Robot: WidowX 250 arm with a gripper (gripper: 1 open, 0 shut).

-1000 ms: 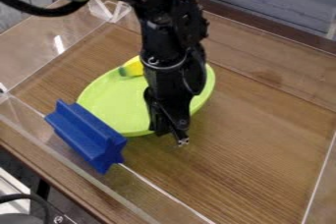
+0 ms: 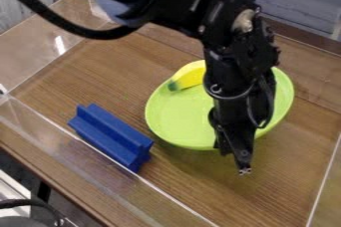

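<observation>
My black gripper (image 2: 240,161) points down at the right part of a green plate (image 2: 180,116), its tips at the plate's near right edge, shut with no object visible between its fingers. A yellow object (image 2: 186,77) lies at the back left of the plate, partly hidden behind the arm. A blue ridged block (image 2: 110,136) sits on the wooden table to the left of and nearer than the plate.
The wooden table (image 2: 266,196) is bare at the front right and far left. A grey wall (image 2: 300,27) runs along the back. Clear edges border the table at left and right.
My gripper and the green plate have moved to the right, with the yellow object shifting along. The blue block now stands farther from the plate.
</observation>
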